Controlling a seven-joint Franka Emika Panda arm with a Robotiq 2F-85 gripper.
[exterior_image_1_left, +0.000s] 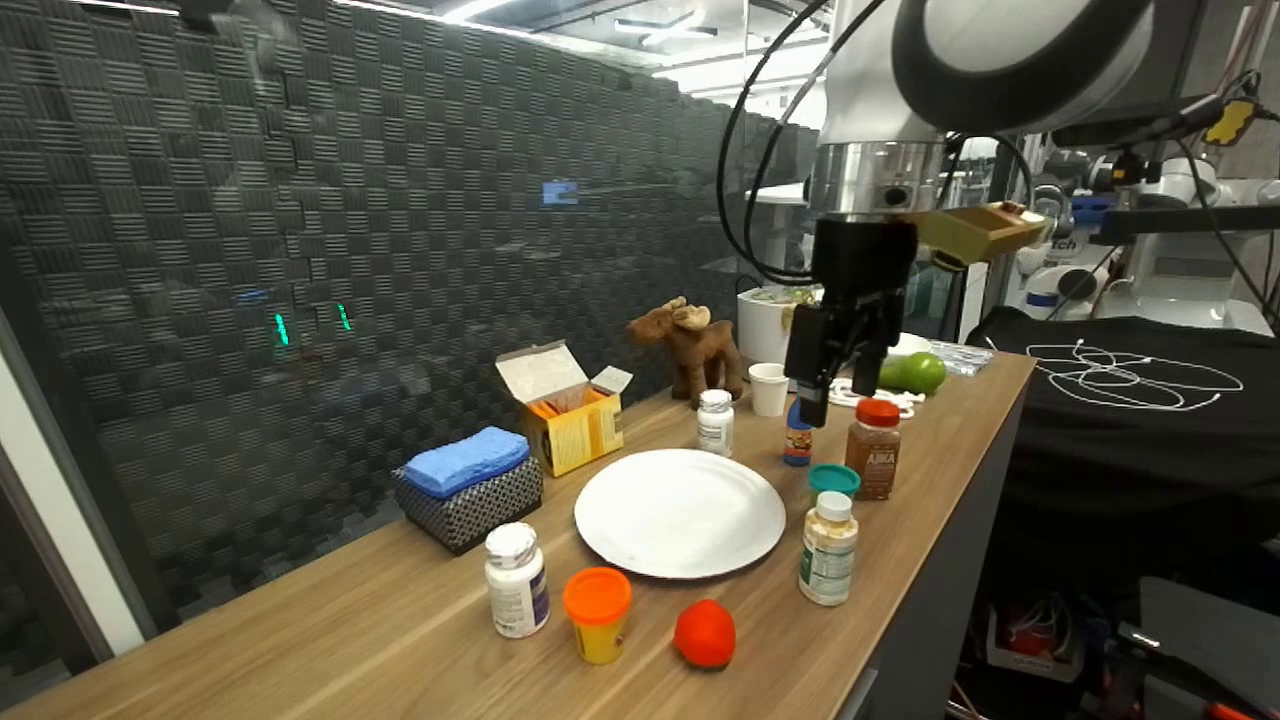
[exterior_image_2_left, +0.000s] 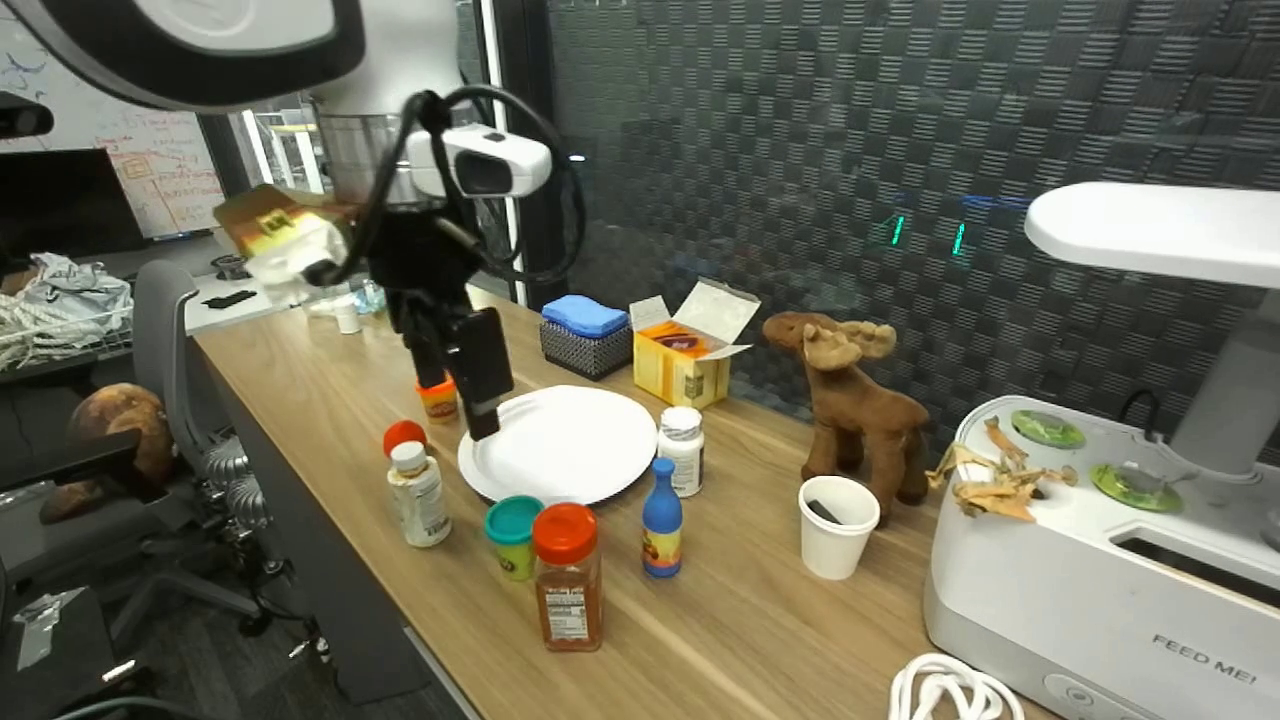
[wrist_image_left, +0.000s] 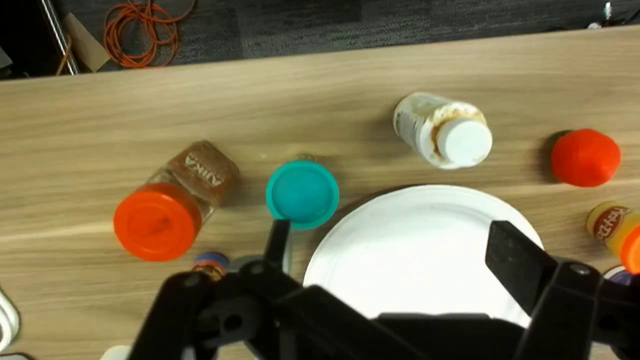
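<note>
My gripper stands open, its two black fingers (wrist_image_left: 520, 261) wide apart with nothing between them. In the second exterior view it hangs above the table, in front of the white plate (exterior_image_2_left: 564, 444). Seen from the wrist, the plate lies below, partly hidden by the gripper body. A teal-lidded tub (wrist_image_left: 302, 195) sits just past the left fingertip. Beside it stands a red-capped spice jar (exterior_image_1_left: 873, 454). A white-capped bottle (wrist_image_left: 442, 130) and a red ball-like object (wrist_image_left: 585, 157) are near the table's edge. The blue bottle (exterior_image_2_left: 662, 522) is upright, apart from the gripper.
Along the wall are a basket with a blue cloth (exterior_image_1_left: 465, 462), an open yellow box (exterior_image_1_left: 573, 426), a plush moose (exterior_image_2_left: 858, 402) and a paper cup (exterior_image_2_left: 836, 528). White pill bottles (exterior_image_1_left: 517, 582) and an orange-lidded tub (exterior_image_1_left: 597, 614) flank the plate. The front left of the table is bare.
</note>
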